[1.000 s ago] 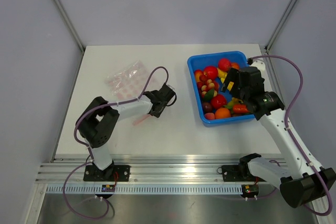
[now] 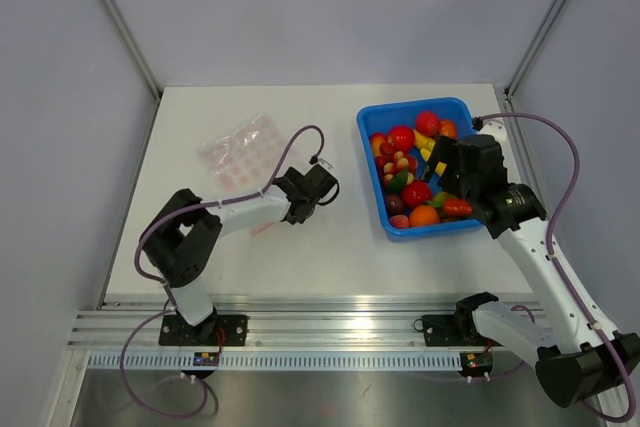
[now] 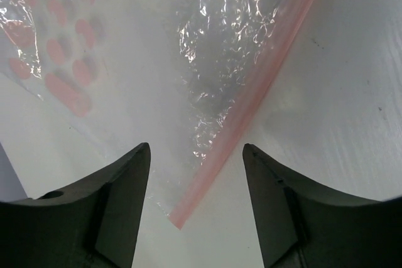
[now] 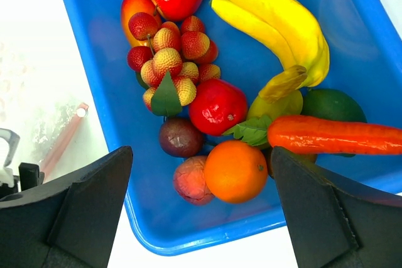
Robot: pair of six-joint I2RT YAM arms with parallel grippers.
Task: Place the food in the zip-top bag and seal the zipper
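Note:
A clear zip top bag (image 2: 245, 152) with pink print lies flat and empty-looking on the left of the table. Its pink zipper strip (image 3: 251, 101) runs diagonally in the left wrist view, one corner end lying between my left fingers. Above that end my left gripper hovers open, holding nothing. On the right, a blue bin (image 2: 362, 142) holds the food. Over it my right gripper is open and empty; beneath are an orange (image 4: 236, 172), a peach (image 4: 190, 186), a dark round fruit (image 4: 181, 136) and a carrot (image 4: 339, 134).
Bananas (image 4: 270, 17), a bunch of lychees (image 4: 168, 61), a pomegranate (image 4: 218, 107) and other produce crowd the bin. White table surface (image 2: 340, 267) is clear in front of the bag and bin.
The left arm has shifted slightly over the bag's zipper edge and now hides more of the pink strip. The right arm has moved only a little. Bag and food have not moved visibly.

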